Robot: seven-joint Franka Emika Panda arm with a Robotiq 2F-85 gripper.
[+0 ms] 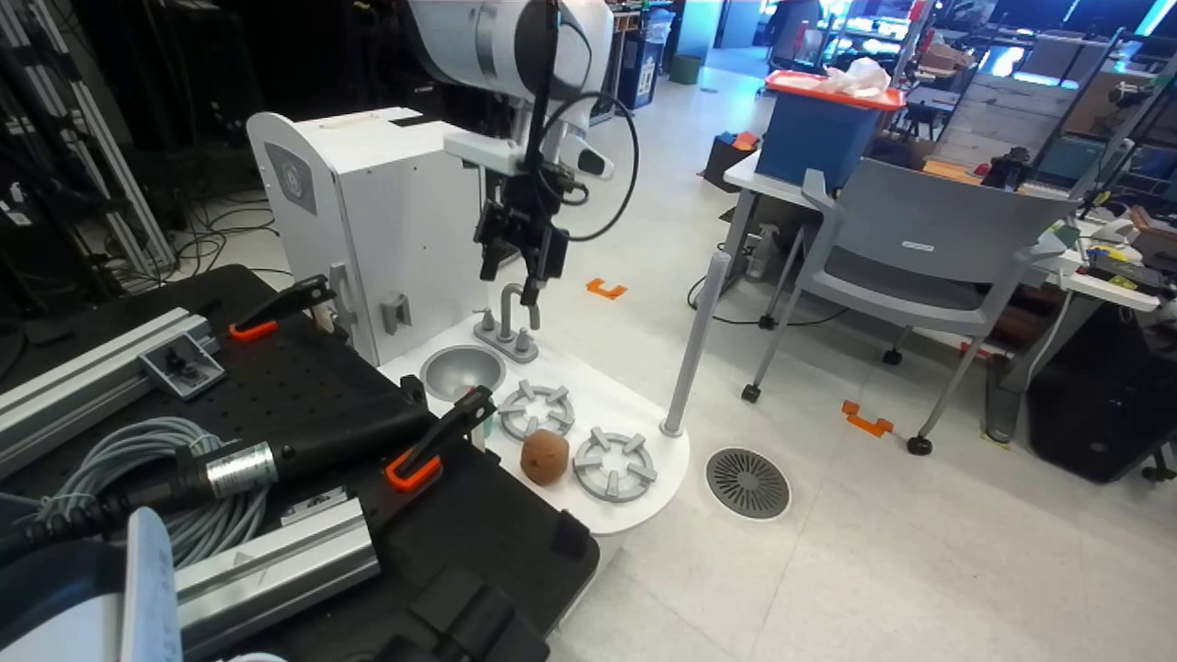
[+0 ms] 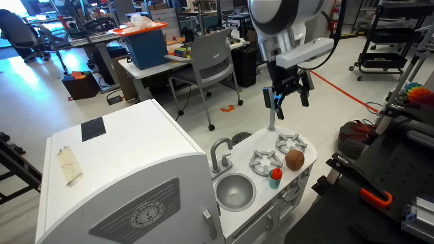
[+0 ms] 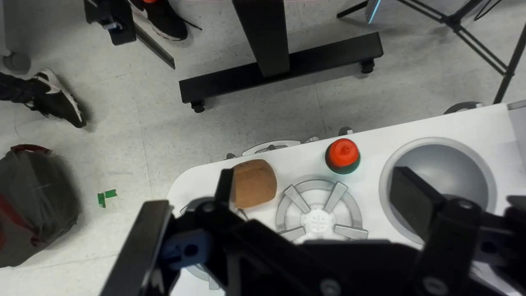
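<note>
Above the white toy kitchen counter [image 2: 260,136] my gripper [image 2: 292,106] hangs open and empty. Its black fingers stand far apart in the wrist view, with one finger [image 3: 413,200] in front of the sink [image 3: 473,172]. Low on the counter sits a brown roundish object [image 2: 294,159], beside the two grey burners; the left finger overlaps its edge in the wrist view, but the gripper is well above it. A teal cup [image 2: 274,182] with a red-topped thing [image 2: 276,173] in it stands near the front edge, between the sink and the brown object.
A grey faucet [image 1: 510,311] rises behind the sink, and a grey post [image 1: 697,342] stands at the counter's far end. The tall white cabinet [image 1: 414,221] borders the sink side. Along the counter's front runs a black table [image 1: 485,552] with orange-tipped clamps [image 1: 414,473].
</note>
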